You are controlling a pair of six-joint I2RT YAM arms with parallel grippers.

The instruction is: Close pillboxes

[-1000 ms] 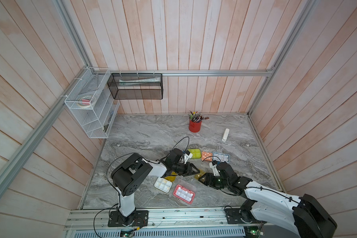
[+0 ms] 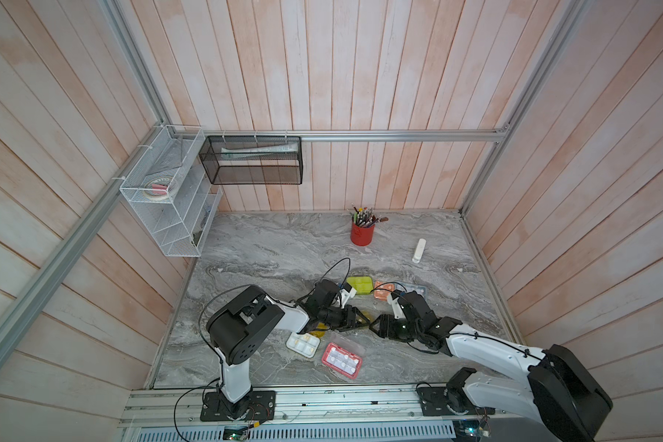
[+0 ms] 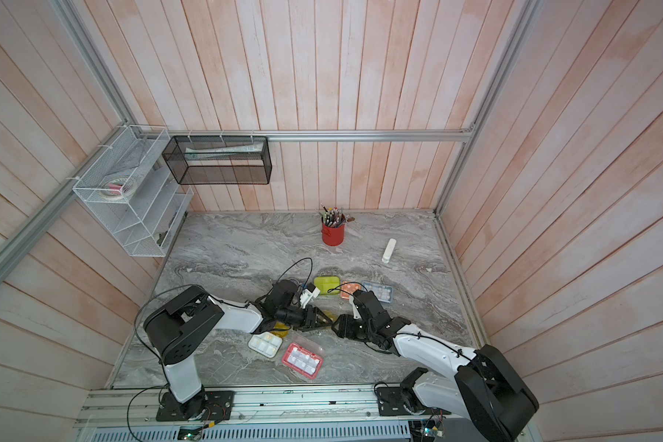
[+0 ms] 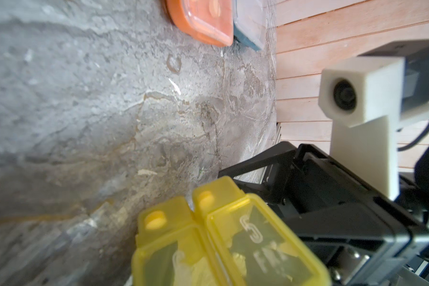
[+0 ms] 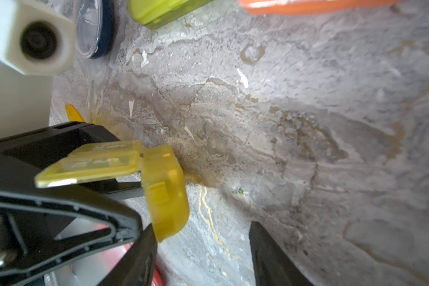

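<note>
A yellow pillbox [image 4: 252,233] is in my left gripper [image 2: 362,319], whose black fingers lie on either side of it. In the left wrist view two clear lids show, one marked 5 and FRI. The right wrist view shows the same yellow box [image 5: 165,193] at the left fingertips, its lids angled away from the body. My right gripper is open close by, nothing between its fingers. In front lies a pink pillbox [image 2: 342,360] with its clear lid open, beside a white pillbox [image 2: 302,344]. Behind are green [image 2: 359,284], orange [image 2: 383,291] and blue [image 3: 379,291] pillboxes.
Another yellow item [image 3: 280,330] is partly hidden beneath the left arm. At the back stand a red pencil cup [image 2: 361,234] and a small white object [image 2: 419,250]. The back of the grey table [image 2: 287,239] is mostly clear.
My right gripper has shifted slightly and covers more of the blue pillbox in the top left view. The left gripper has barely moved; the yellow box between the grippers now shows less.
</note>
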